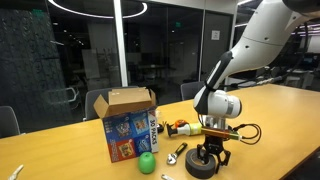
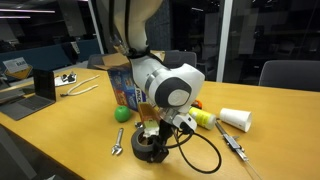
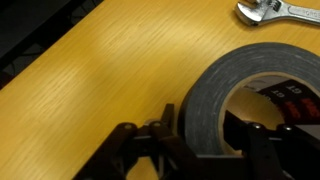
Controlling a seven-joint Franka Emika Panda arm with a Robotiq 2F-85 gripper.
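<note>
A roll of dark grey tape lies flat on the table, its brown core printed with red and black patches. Down at the roll is my gripper, fingers part open. In the wrist view one of its fingers stands outside the tape wall and the other is over the hollow core. The wall lies between them; whether both touch it, I cannot tell. The lower ends of the fingers are dark and partly blurred there.
A metal wrench lies close beside the roll. A green ball and an open cardboard box stand to the left. Behind the arm are a white cup and several other items. Bare table extends at the far left.
</note>
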